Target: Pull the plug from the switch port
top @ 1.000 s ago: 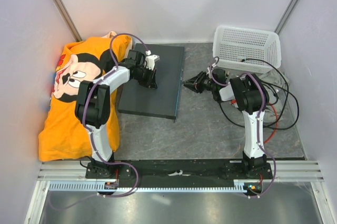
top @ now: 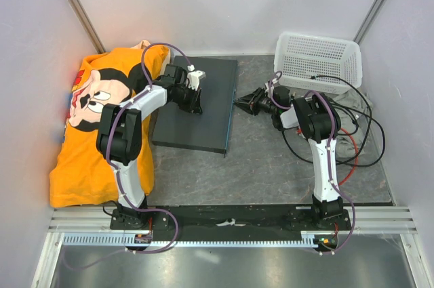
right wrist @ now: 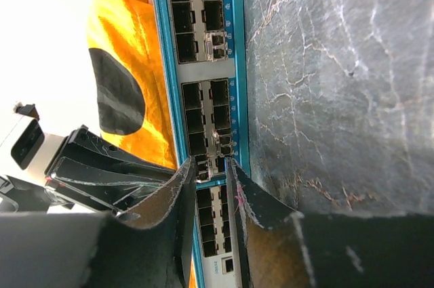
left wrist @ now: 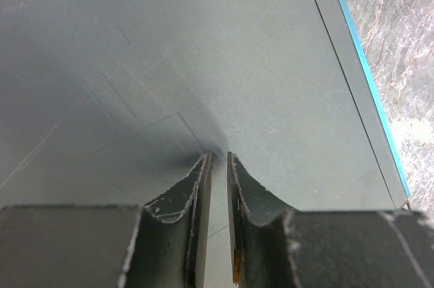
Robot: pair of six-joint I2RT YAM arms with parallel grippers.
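The dark switch (top: 196,132) lies flat; its port face (right wrist: 207,71) runs down the right wrist view with rows of ports. Small metal plugs or modules (right wrist: 216,46) sit in some ports. My left gripper is over the switch's top, fingertips slightly apart with nothing seen between them. My right gripper is at the port face, its fingertips slightly apart around a small metal piece at the lower end of the middle port block; whether it touches it I cannot tell.
An orange cloth (top: 95,152) lies at the left. A white basket (top: 319,44) stands at the back right, with loose black and red cables (top: 356,162) below it. The grey floor in front of the switch is clear.
My right gripper has moved slightly left, closer to the switch's port face. The left arm shows no visible movement.
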